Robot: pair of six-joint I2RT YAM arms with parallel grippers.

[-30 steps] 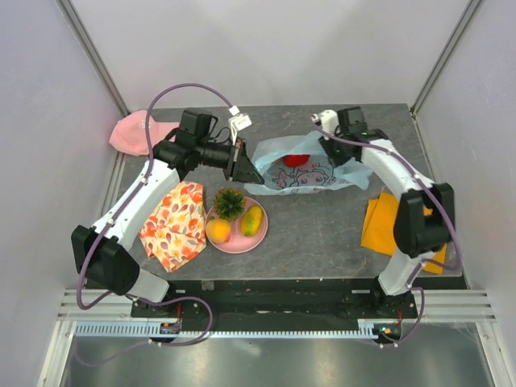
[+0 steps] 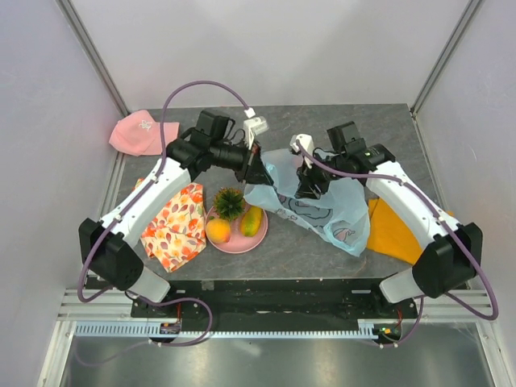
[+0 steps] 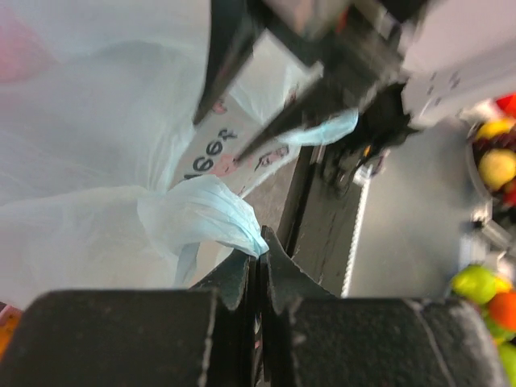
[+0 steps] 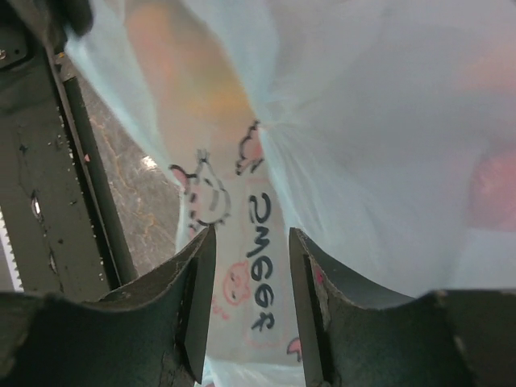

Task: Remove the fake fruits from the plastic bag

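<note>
The translucent bluish plastic bag (image 2: 348,211), printed with letters and drawings, is spread between both arms. My left gripper is shut on a gathered edge of it. Over the bag's middle, my right gripper has its fingers apart, with bag plastic behind the gap and nothing visibly gripped. A blurred reddish patch (image 4: 501,189) shows through the plastic in the right wrist view; its shape is hidden. On the pink plate (image 2: 236,247) lie an orange (image 2: 218,230), a yellow-green mango-like fruit (image 2: 251,221) and a spiky green-brown fruit (image 2: 229,203).
A flowered cloth (image 2: 176,230) lies left of the plate. Pink cloth (image 2: 142,134) rests at the back left, orange cloth (image 2: 393,234) at the right. The grey table (image 2: 298,262) is bare in front of the bag.
My right gripper came left and forward over the bag. The bag has spread out toward the front, and the red object seen earlier is now covered. Left gripper moved slightly right.
</note>
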